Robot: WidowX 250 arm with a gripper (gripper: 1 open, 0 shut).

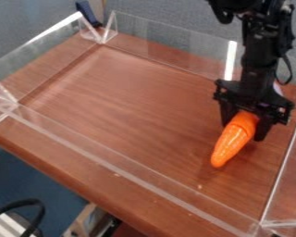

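Note:
An orange carrot (233,139) hangs at the right of the wooden board, its pointed end toward the front left. The black gripper (247,113) is over its thick end, with the carrot between its fingers. A small purple item (277,88) shows partly behind the gripper, mostly hidden.
Clear acrylic walls border the wooden board (126,102), whose middle and left are empty. A dark object (89,15) stands at the back left corner. A black cable (27,208) lies off the board at the lower left.

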